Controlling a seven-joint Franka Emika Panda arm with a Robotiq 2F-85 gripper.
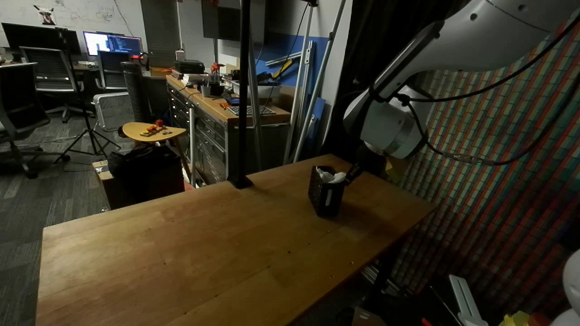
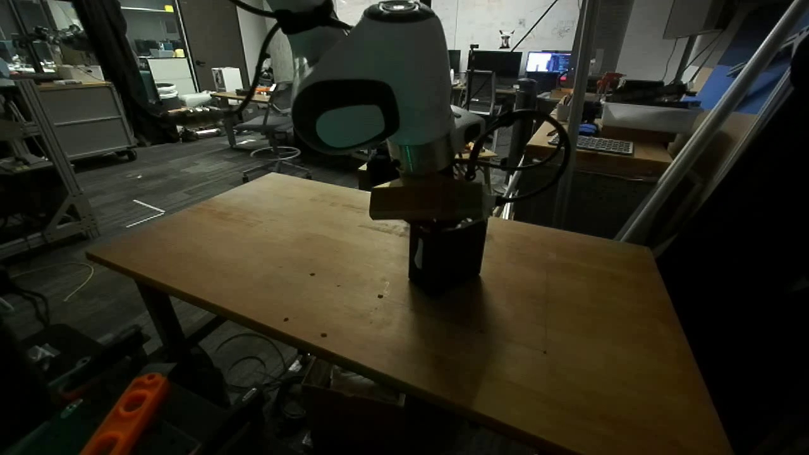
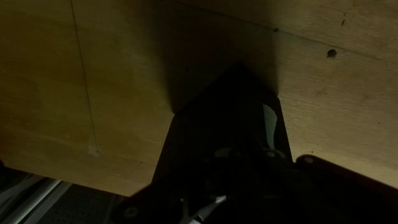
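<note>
A black bin holding crumpled white material is near the far right end of the wooden table. At its rim, on the right side in exterior view 1, my gripper is shut on the white material; the fingertips are very dark. From above, the wrist view shows the bin's dark wall with a pale torn patch on it. In exterior view 2 the bin lies under the wrist, which hides the fingers. Its base touches the table.
Bare tabletop extends widely around the bin. A black post rises at the table's back edge, and a patterned curtain hangs beside the arm. A cable loops from the wrist.
</note>
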